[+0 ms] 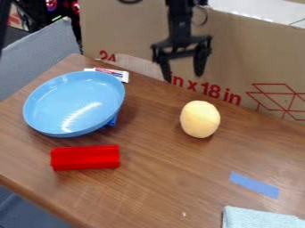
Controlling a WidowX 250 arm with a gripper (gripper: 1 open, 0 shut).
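My black gripper (183, 65) hangs open at the top centre, in front of the cardboard, with nothing between its fingers. Below it and a little right, a pale yellow egg-shaped object (201, 119) rests on the wooden table. A blue round dish (71, 102) lies at the left, with a small white tube or packet (113, 73) behind it and a small blue item partly hidden under its right edge. A red block (85, 157) lies in front of the dish.
A blue tape strip (254, 185) and a pale folded cloth (259, 218) lie at the right front. A large cardboard panel (256, 62) stands along the back. The table's middle is clear. A grey surface shows beyond the left edge.
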